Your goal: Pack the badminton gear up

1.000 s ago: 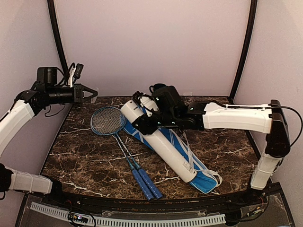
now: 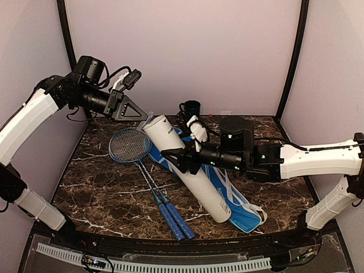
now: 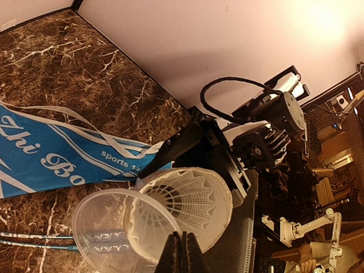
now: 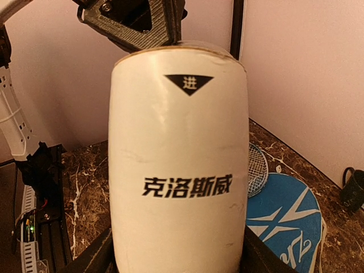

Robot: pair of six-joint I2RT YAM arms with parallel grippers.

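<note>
The white shuttlecock tube (image 2: 198,187) leans up toward the back left, its lower end near the table's front. My right gripper (image 2: 181,159) is shut around its upper part. In the left wrist view the open mouth of the tube (image 3: 223,199) shows a white shuttlecock (image 3: 190,199) inside. A clear plastic cap (image 3: 99,227) is pinched by its rim in my left gripper, overlapping the mouth in that view. Two blue rackets (image 2: 129,145) lie to the left of the tube. A blue and white racket bag (image 2: 244,220) lies under and beside it.
Behind the right gripper, a dark mug (image 2: 192,108) stands near the back wall. Bare marble table (image 2: 91,187) extends to the left of the rackets, and more is clear at the right rear.
My left gripper has moved right and lower, bringing the cap to the tube's mouth. The right arm has shifted forward, and the tube's upper end now stands higher.
</note>
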